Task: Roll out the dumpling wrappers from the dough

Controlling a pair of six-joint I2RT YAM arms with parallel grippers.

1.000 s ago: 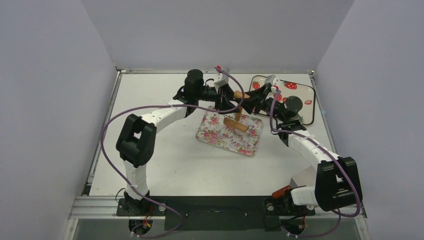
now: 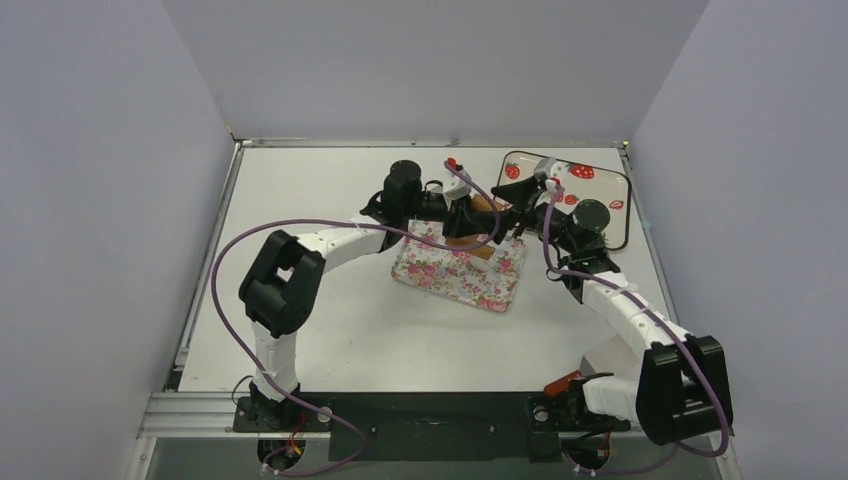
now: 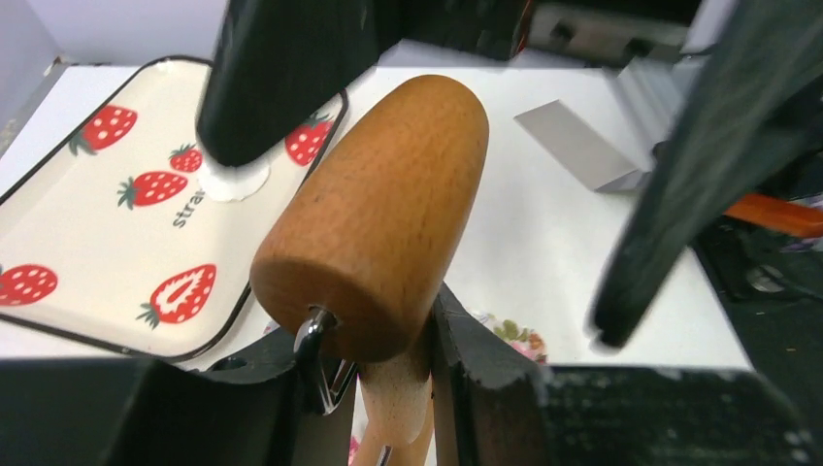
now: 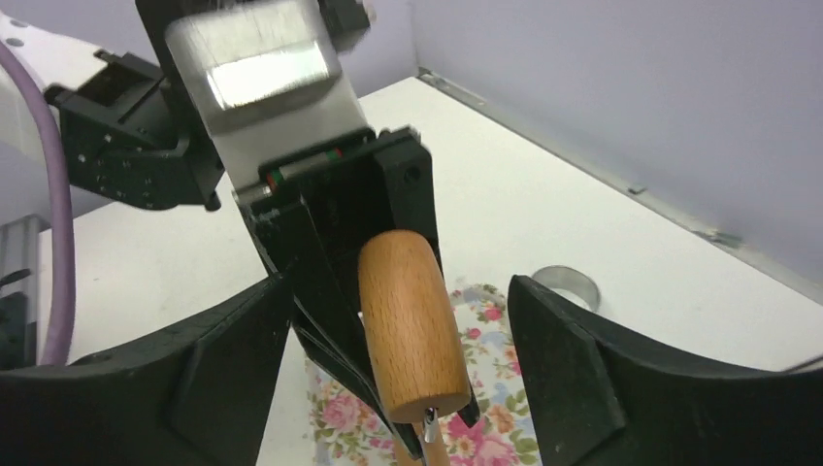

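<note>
The wooden rolling pin (image 3: 378,194) (image 4: 408,311) (image 2: 470,245) is held up between my two grippers over the floral mat (image 2: 430,270) (image 4: 340,427). One roller end is close in front of the left wrist camera. My left gripper (image 2: 462,215) is around the pin; whether its fingers are closed on it is unclear. My right gripper (image 2: 515,210) stands at the tool's upper roller, its fingers apart on either side in the right wrist view. A strawberry tray (image 3: 116,233) (image 2: 600,200) at the back right holds a pale round piece (image 3: 233,175), apparently dough.
A metal ring (image 4: 568,284) sits beyond the mat. A metal scraper (image 3: 573,146) with an orange handle lies at the front right. The table's left part (image 2: 300,180) is clear.
My left gripper has moved right and toward the front over the last second; my right gripper has shifted slightly. Both remain close together at the pin.
</note>
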